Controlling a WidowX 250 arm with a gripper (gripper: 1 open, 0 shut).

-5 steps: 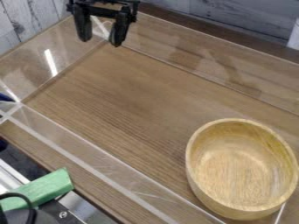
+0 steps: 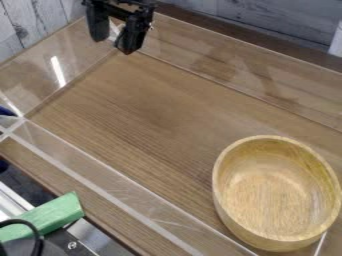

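Observation:
My gripper (image 2: 115,31) is at the top left, a dark two-fingered shape above the wooden surface, open, with nothing clearly between its fingers. A round light wooden bowl (image 2: 274,192) sits at the lower right, far from the gripper, and looks empty.
The wooden tabletop (image 2: 147,125) is clear through the middle and upper right. A green object (image 2: 43,214) lies at the lower left beside metal hardware and a black cable. Clear strips run along the left and lower edges.
The gripper has shifted and turned slightly at the top left over the last second. The bowl and the green object have not moved.

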